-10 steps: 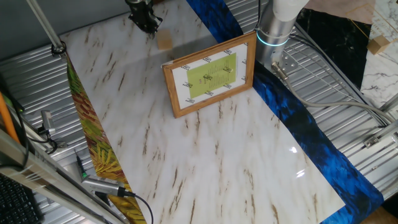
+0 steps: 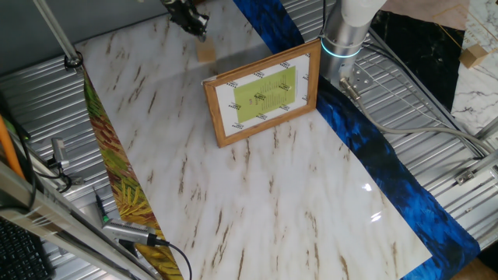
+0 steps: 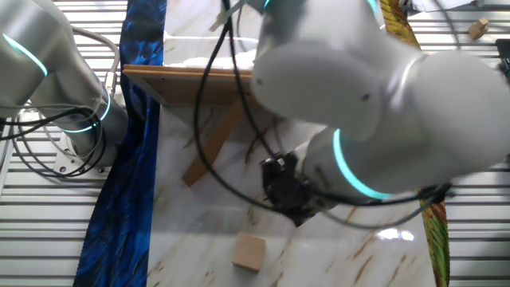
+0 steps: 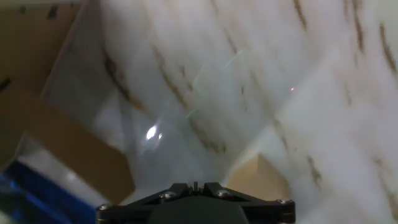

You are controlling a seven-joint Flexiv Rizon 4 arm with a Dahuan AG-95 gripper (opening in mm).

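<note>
A small wooden block rests on the marble-patterned table behind the picture frame. From the opposite side it shows as a tan block with bare table around it. My black gripper hangs close to the block in exterior view 1, apart from it in exterior view 2. In the wrist view the fingertips of the gripper meet at the bottom centre, shut, with nothing visible between them. The block lies just right of them, its lower part cut off by the gripper body.
A wooden picture frame with a green print stands upright on the table, propped by a back leg. Blue cloth runs along one table edge, patterned cloth along the other. The table in front of the frame is clear.
Over the last second my gripper has shifted a little to the right in exterior view 1, and its tilt has changed. The block and the picture frame have stayed put.
</note>
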